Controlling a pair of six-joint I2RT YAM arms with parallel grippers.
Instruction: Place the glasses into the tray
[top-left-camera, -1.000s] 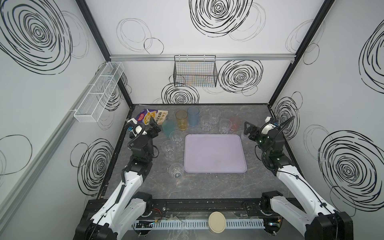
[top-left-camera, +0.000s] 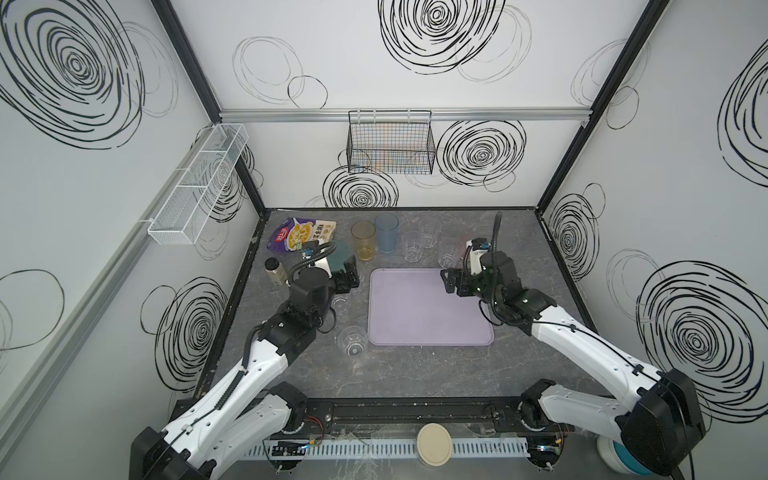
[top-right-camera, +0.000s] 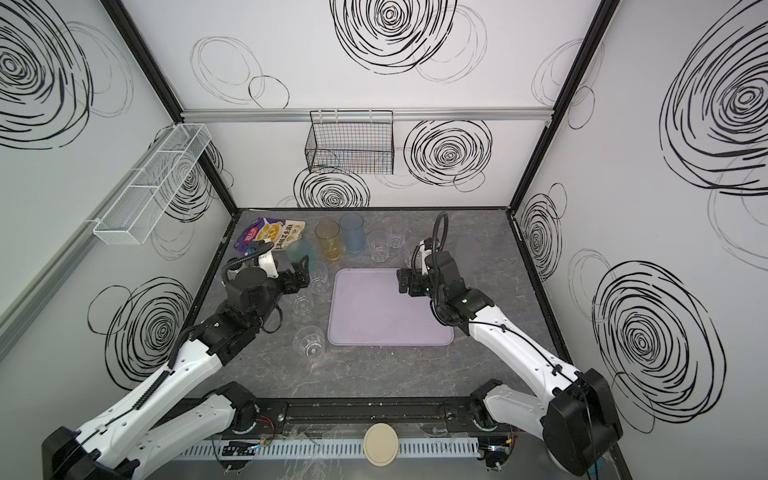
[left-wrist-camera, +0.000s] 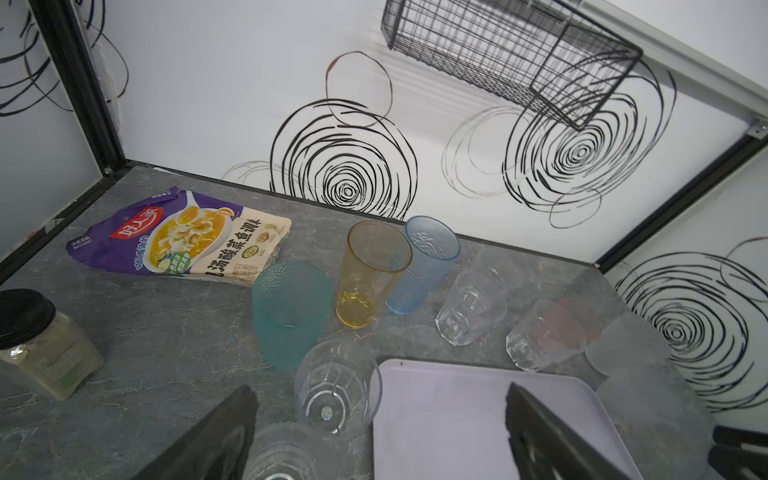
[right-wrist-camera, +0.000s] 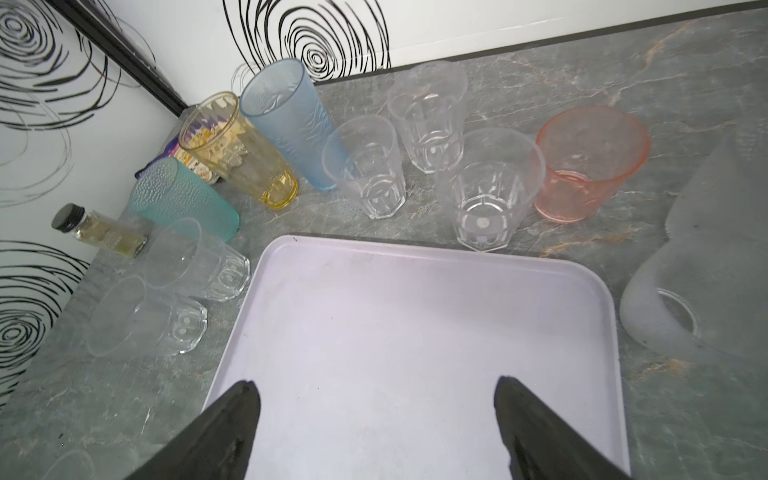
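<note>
The lilac tray (top-left-camera: 424, 312) is empty at the table's centre. Left of it stand clear glasses (left-wrist-camera: 336, 388), behind it clear glasses (right-wrist-camera: 488, 192), a pink glass (right-wrist-camera: 592, 160), and teal (left-wrist-camera: 292, 308), amber (left-wrist-camera: 372, 272) and blue (left-wrist-camera: 424, 264) tumblers. My left gripper is open above the left-side clear glasses, nothing between its fingers. My right gripper hangs open over the tray's right part, nothing between its fingers.
A food packet (left-wrist-camera: 176, 232) and a dark-lidded jar (left-wrist-camera: 48, 352) lie at the left. Frosted items (right-wrist-camera: 696, 272) stand right of the tray. The front table strip is fairly clear. A wire basket (top-left-camera: 390, 144) hangs at the back.
My right gripper has moved left from the table's right side to over the tray. My left gripper has moved right toward the tray and turned.
</note>
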